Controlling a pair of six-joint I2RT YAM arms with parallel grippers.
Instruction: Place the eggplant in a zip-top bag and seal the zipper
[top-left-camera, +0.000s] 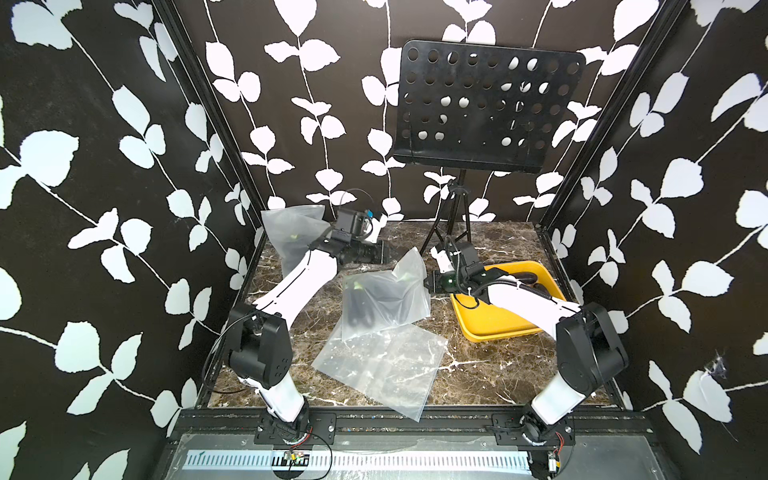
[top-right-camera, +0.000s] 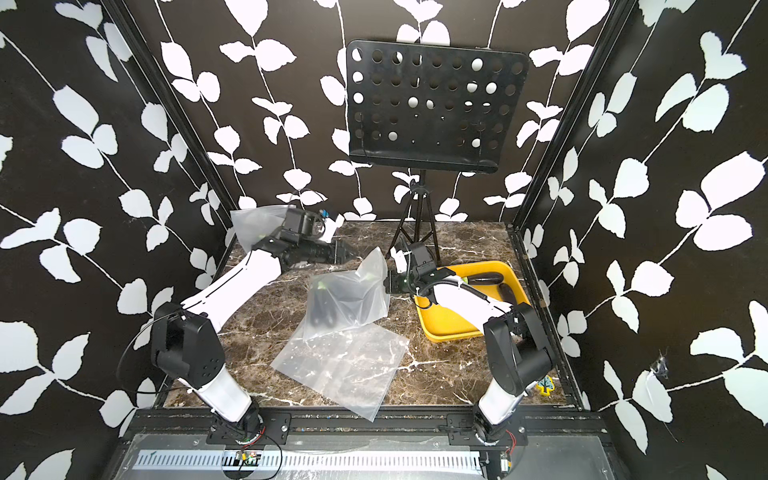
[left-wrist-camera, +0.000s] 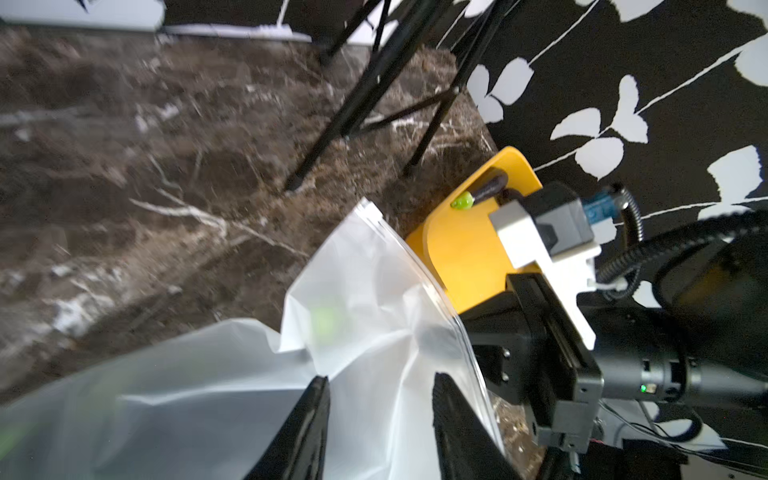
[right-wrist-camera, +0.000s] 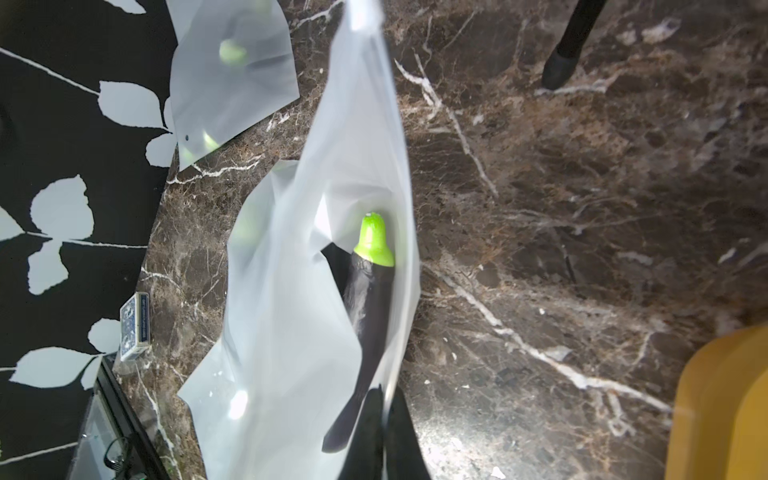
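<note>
A translucent zip bag holds the eggplant, its green cap visible inside in the right wrist view; the bag's zipper edge shows in the left wrist view. My right gripper is shut on the bag's edge at the right side. My left gripper hangs above the bag with its fingers apart, the bag lying beyond them.
A yellow tray with more eggplants sits at the right. A flat spare bag lies in front, a filled one at the back left. A music stand stands behind.
</note>
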